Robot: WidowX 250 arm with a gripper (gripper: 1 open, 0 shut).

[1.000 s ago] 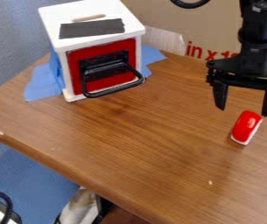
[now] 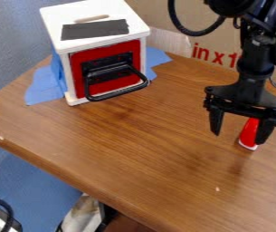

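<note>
The black gripper (image 2: pixel 237 127) is open, its two fingers pointing down on the right side of the table. A red can (image 2: pixel 252 136) with a white end stands or lies just under it, partly hidden behind the right finger; whether the fingers touch it cannot be told.
A white toy oven (image 2: pixel 65 23) with a red front and black handle sits at the back left on blue sheets (image 2: pixel 43 86). The wooden table (image 2: pixel 116 154) is clear in the middle. A cardboard box (image 2: pixel 195 23) stands behind.
The gripper has moved down from above and behind the red can to right over it. The oven has not moved.
</note>
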